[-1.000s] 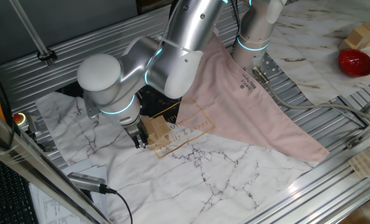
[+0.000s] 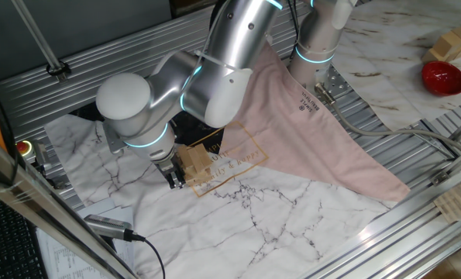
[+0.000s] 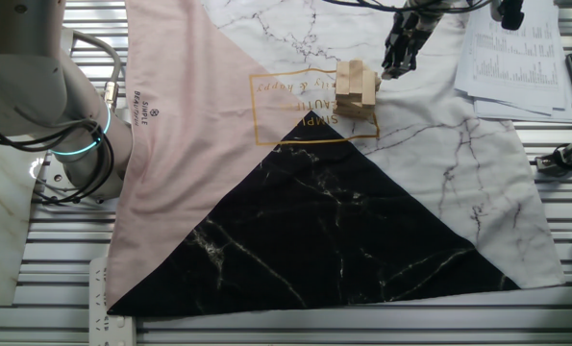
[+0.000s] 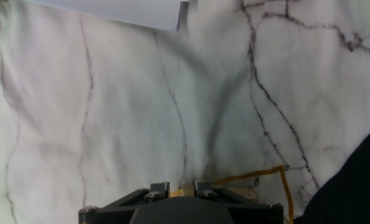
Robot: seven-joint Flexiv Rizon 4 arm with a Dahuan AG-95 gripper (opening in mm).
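Observation:
A small stack of light wooden blocks stands on the cloth, over the gold printed frame. In exterior view 1 the stack is partly hidden by my gripper. The gripper is low, close beside the stack on the paper-sheet side. In the wrist view a narrow gap separates the fingertips of the gripper, and pale wood shows in it. Whether that wood is gripped or only lies beyond the fingers is unclear.
A red bowl and more wooden blocks sit on a separate marbled surface at the far right. Paper sheets lie beyond the cloth's edge. Open marble cloth stretches in front of the stack.
Compared with one second ago, the arm and gripper have shifted slightly downward in exterior view 1. Little differs from a second ago; the stack looks unmoved.

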